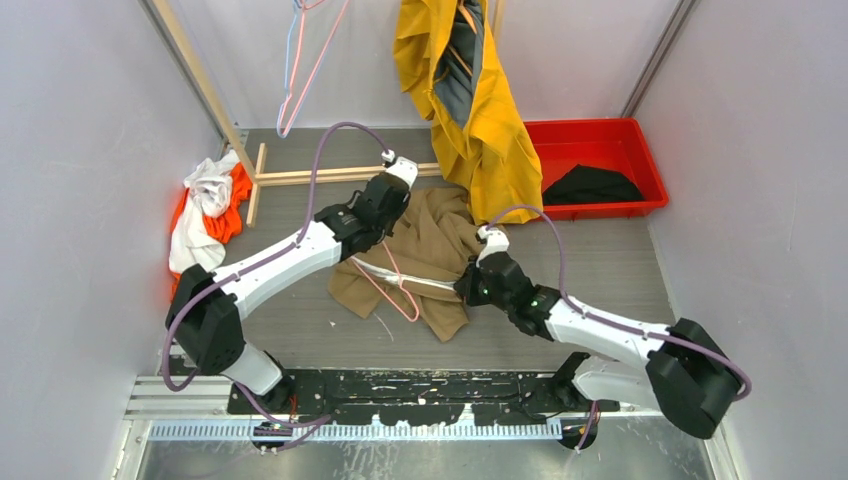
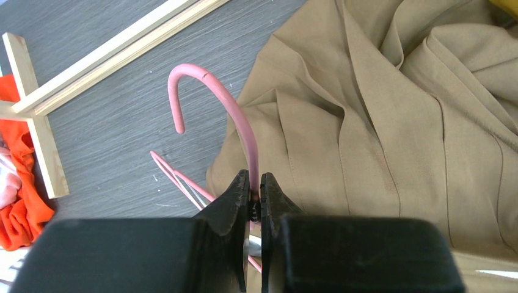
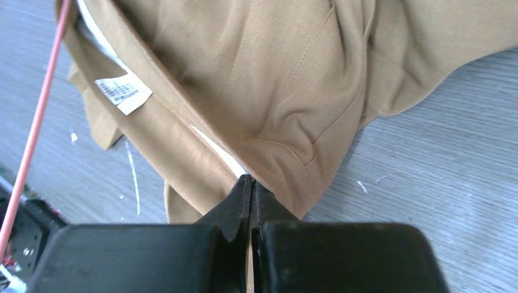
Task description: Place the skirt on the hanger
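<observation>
The tan skirt [image 1: 435, 225] lies rumpled on the grey floor, its pale-lined waistband and white label [image 3: 122, 91] visible in the right wrist view. My left gripper is shut on the pink hanger [image 2: 235, 110] just below its hook; the hanger's frame slants down over the skirt in the top view. My right gripper is shut on the skirt's waistband at the right side of the pale strip, with the fabric folded round its fingertips.
A red bin [image 1: 600, 140] with black cloth stands back right. A yellow garment [image 1: 480, 150] hangs at back centre beside hanging hangers [image 1: 290, 100]. A wooden stand [image 1: 315, 176] runs behind the skirt; white and orange clothes [image 1: 200, 225] lie left.
</observation>
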